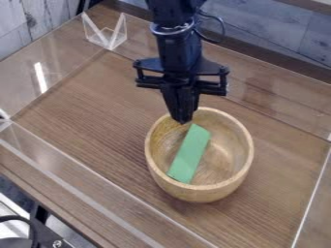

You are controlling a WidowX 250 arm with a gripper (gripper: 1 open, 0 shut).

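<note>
My gripper (183, 103) hangs over the back rim of a round cream bowl (234, 172), its dark body pointing down and its black tips just above or at the rim. Whether the tips are open or shut is hard to tell. A flat green rectangular object (189, 155) lies tilted diagonally inside the bowl, below and slightly right of the tips.
The wooden tabletop (84, 131) is clear to the left and right of the bowl. Clear plastic pieces stand at the upper left and left edge. A black cable shows at the bottom left corner, and a dark wall runs along the back.
</note>
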